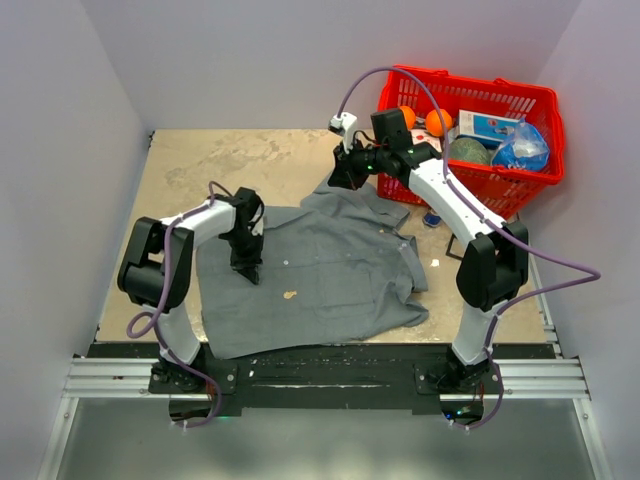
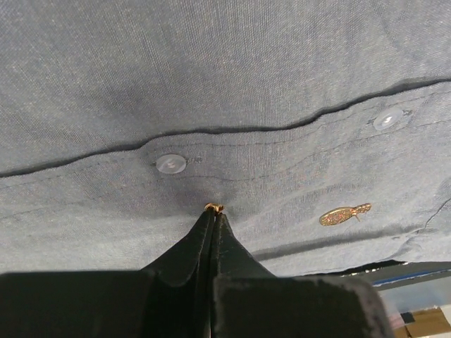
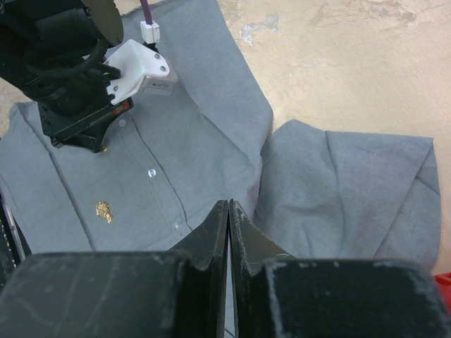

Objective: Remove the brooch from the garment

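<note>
The grey garment (image 1: pixel 310 270) lies spread on the table. A gold insect-shaped brooch rests on its cloth below the button placket, and the same brooch (image 3: pixel 104 211) is visible in the right wrist view. My left gripper is shut at the cloth near a button; a small gold piece (image 2: pixel 214 207) pokes out at its fingertips, most of it hidden by them. Above the garment's far edge, my right gripper (image 1: pixel 347 184) is shut with nothing between its fingers, away from both gold items.
A red basket (image 1: pixel 545 120) with oranges, a blue bag and other items stands at the back right, beside my right arm. Clear buttons (image 2: pixel 171 164) run along the placket. Bare table (image 1: pixel 240 160) shows beyond the garment.
</note>
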